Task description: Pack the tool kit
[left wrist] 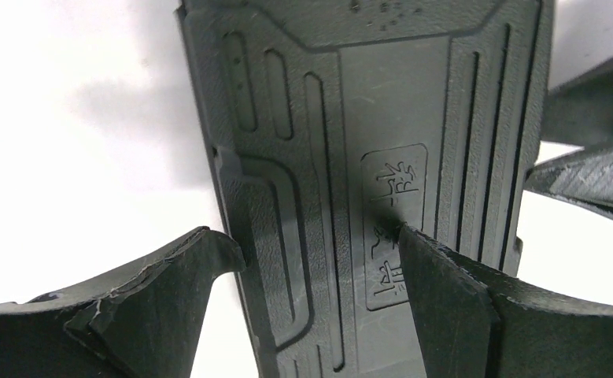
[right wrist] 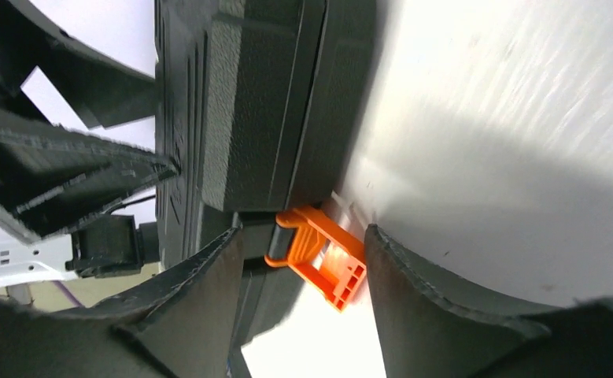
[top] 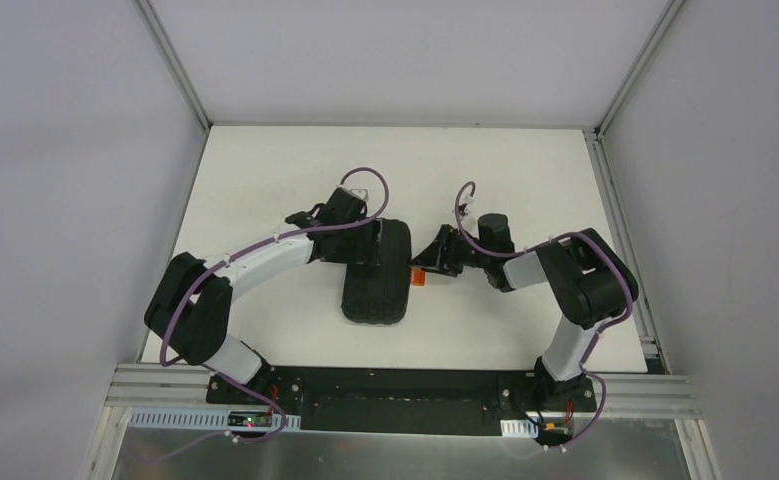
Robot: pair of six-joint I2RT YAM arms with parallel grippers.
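Note:
The black tool case (top: 375,300) lies closed mid-table; its moulded lid (left wrist: 326,197) fills the left wrist view. My left gripper is over it, fingers part open across the lid; whether they grip it is unclear. An orange latch (right wrist: 326,236) sticks out from the case's right side. My right gripper is at that latch, fingers part open on either side of it; I cannot tell if they touch it.
The white table (top: 265,180) is clear around the case, with most free room at the back. Walls and frame rails border it.

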